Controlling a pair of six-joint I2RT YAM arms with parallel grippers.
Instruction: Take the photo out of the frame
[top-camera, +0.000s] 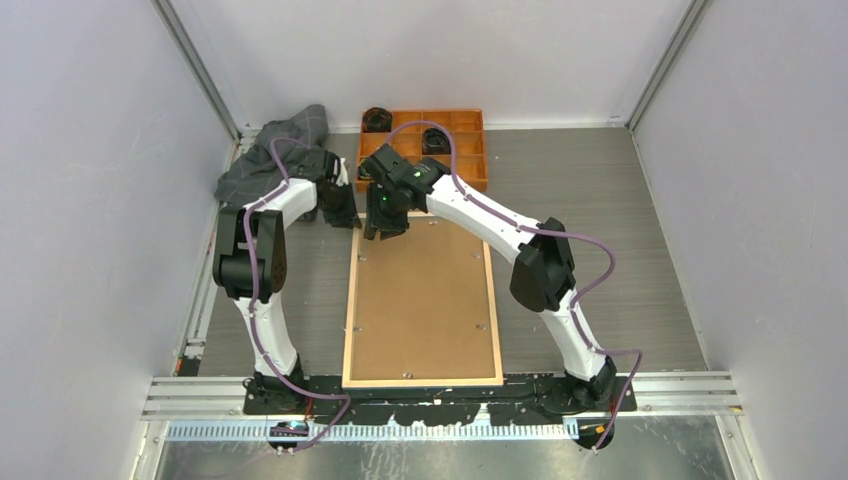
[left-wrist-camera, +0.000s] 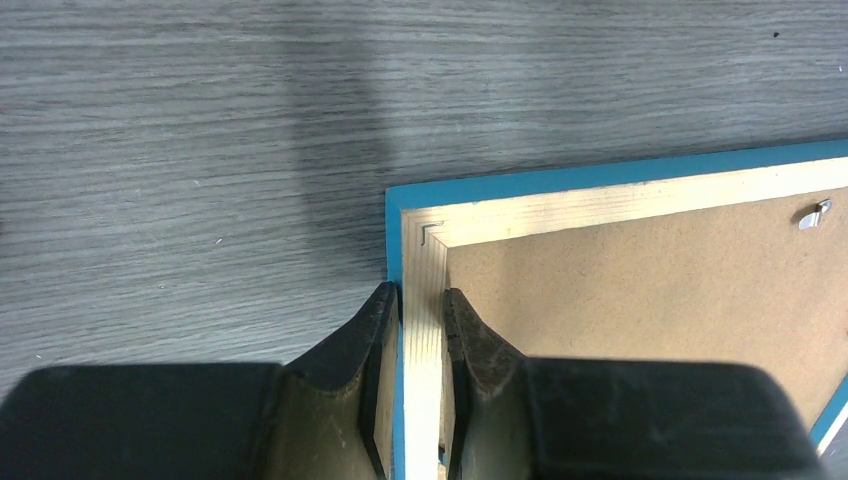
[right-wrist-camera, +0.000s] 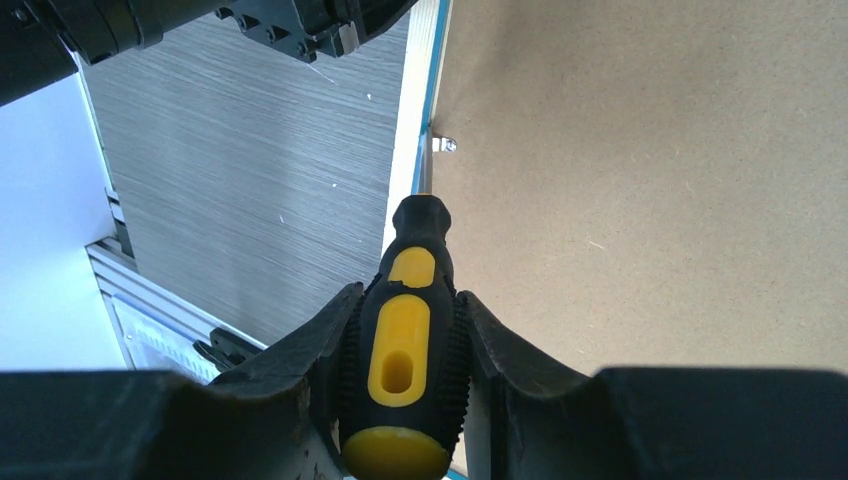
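Observation:
The picture frame (top-camera: 347, 330) lies face down, its brown backing board (top-camera: 425, 300) held under several small metal tabs. Near its upper left corner, my left gripper is shut on the wooden side rail, with one finger on each side. My right gripper is shut on the black and yellow handle of a screwdriver (right-wrist-camera: 400, 340). Its thin shaft reaches the rail's inner edge, close beside a metal tab (right-wrist-camera: 444, 145); whether they touch cannot be made out. Another tab (left-wrist-camera: 815, 215) sits along the adjoining rail. The photo is hidden.
Behind the frame stands an orange divided tray (top-camera: 470, 150) with dark items in it. A grey cloth (top-camera: 260, 165) is heaped at the back left. Clear tabletop (top-camera: 600, 230) stretches to the right of the frame.

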